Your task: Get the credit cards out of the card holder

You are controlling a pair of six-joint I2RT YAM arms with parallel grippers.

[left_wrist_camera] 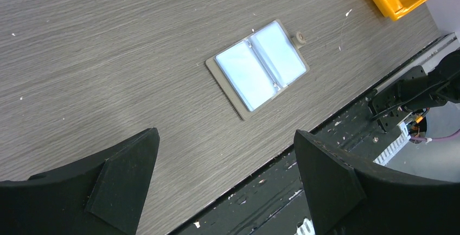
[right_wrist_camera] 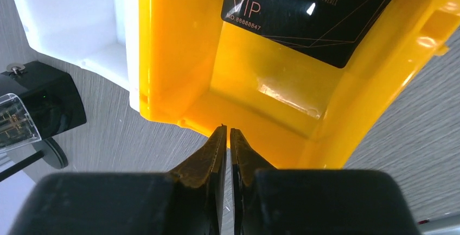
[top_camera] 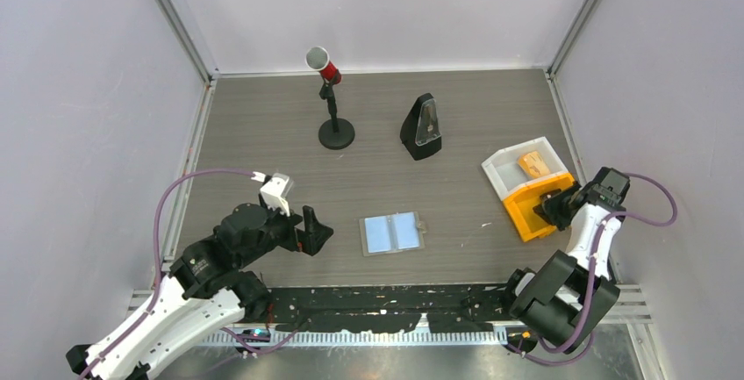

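The card holder [top_camera: 392, 233] lies open and flat on the table, its two pale blue pages inside a clear cover; the left wrist view shows the same holder [left_wrist_camera: 260, 67] with its clasp tab. Left of it, my left gripper [top_camera: 319, 225] stands open with nothing between its fingers. A black card [right_wrist_camera: 309, 12] marked VIP lies in the yellow tray [right_wrist_camera: 260, 110]. Over that tray my right gripper is shut, fingertips close together, and nothing shows between them. The card lies apart from these fingertips.
A white tray [top_camera: 502, 169] holding yellow-orange cards [top_camera: 533, 165] adjoins the yellow one. Farther back stand a black metronome [top_camera: 421, 130] and a stand [top_camera: 337, 134] with a red cup [top_camera: 325, 62]. Around the card holder the table is bare.
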